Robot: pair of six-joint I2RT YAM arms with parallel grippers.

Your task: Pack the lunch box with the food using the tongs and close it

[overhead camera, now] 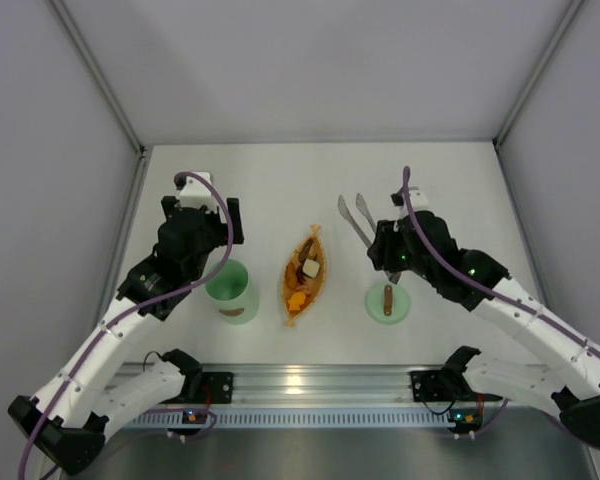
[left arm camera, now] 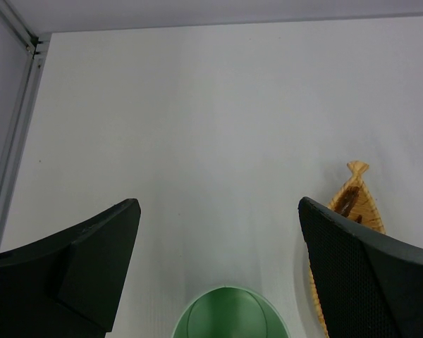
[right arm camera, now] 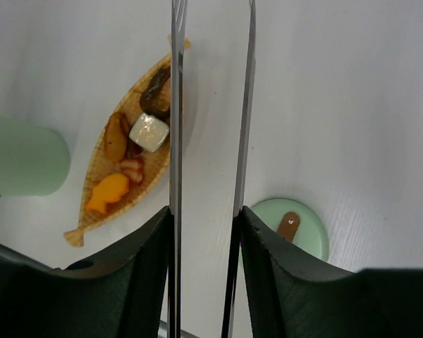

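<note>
A woven boat-shaped basket (overhead camera: 291,270) holds a white cube (overhead camera: 310,268), an orange fish shape (right arm camera: 111,189), a dark piece and other food pieces. A green lid (overhead camera: 374,311) with a brown strap handle (overhead camera: 388,298) lies at the right. My right gripper (overhead camera: 380,250) has long metal tong blades (right arm camera: 242,127), standing part open above and between basket and lid, with nothing seen between them. My left gripper (overhead camera: 201,214) hangs open above a green cup (overhead camera: 235,305), nothing between its fingers.
The back of the white table (overhead camera: 260,180) is clear. Grey walls and metal rails border it on the sides and back.
</note>
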